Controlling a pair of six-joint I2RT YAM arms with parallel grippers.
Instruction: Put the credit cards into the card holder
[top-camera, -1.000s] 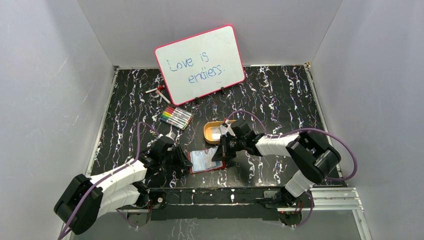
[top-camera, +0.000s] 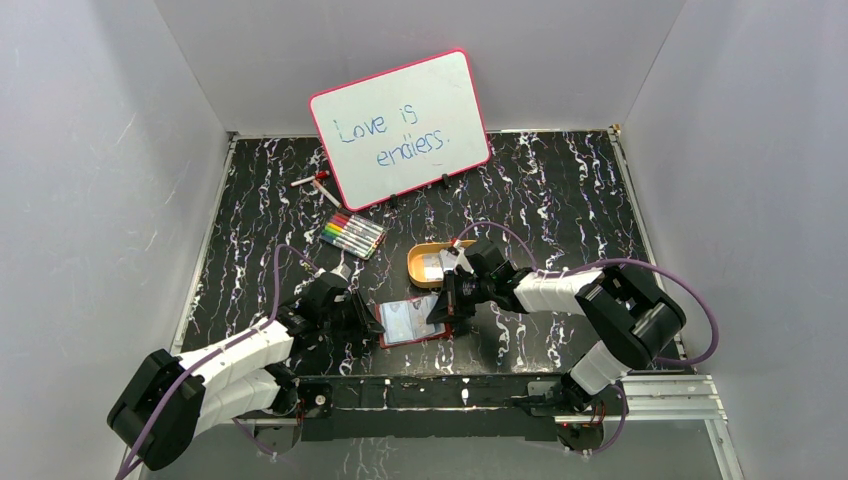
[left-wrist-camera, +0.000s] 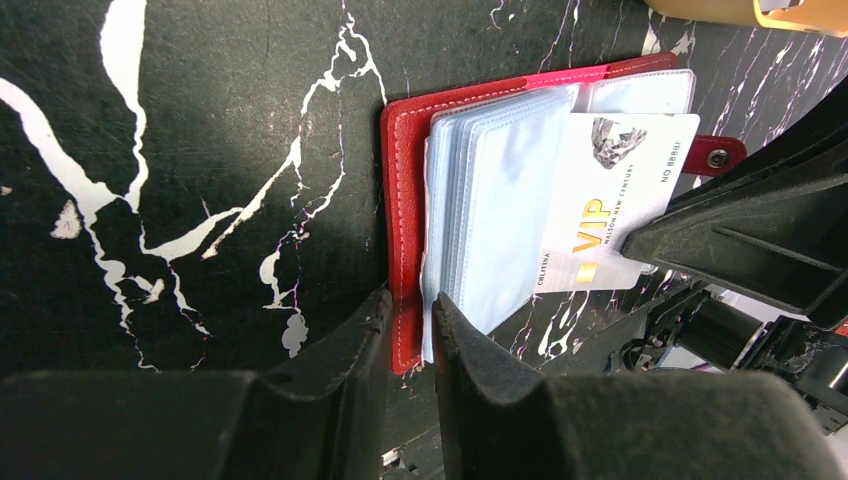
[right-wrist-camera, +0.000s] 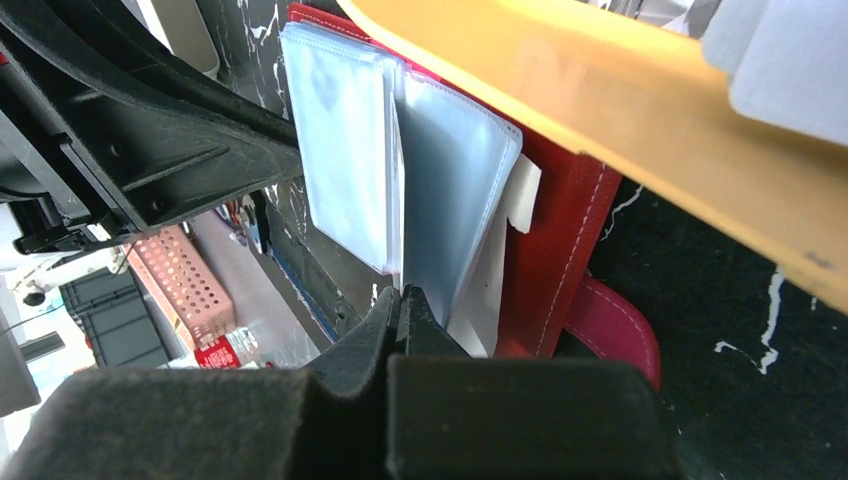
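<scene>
The red card holder (top-camera: 415, 340) lies spread on the table with its clear sleeves (left-wrist-camera: 510, 200) facing up. My left gripper is shut on its left edge, pinching red cover and sleeve rims. A white VIP card (left-wrist-camera: 610, 200) stands over the right part of the sleeves, its left edge meeting a sleeve's border; whether it is inside that sleeve, I cannot tell. My right gripper is shut on this card's right edge, and in the right wrist view the card shows only as a thin edge-on strip.
Just behind the holder sits a yellow-orange tray (top-camera: 416, 268) with pale cards in it, close to my right gripper. Markers (top-camera: 352, 235) and a whiteboard (top-camera: 400, 130) lie farther back. The table's right side is free behind the right arm.
My right gripper has shifted slightly to the right with the card. The left gripper and the holder look unmoved.
</scene>
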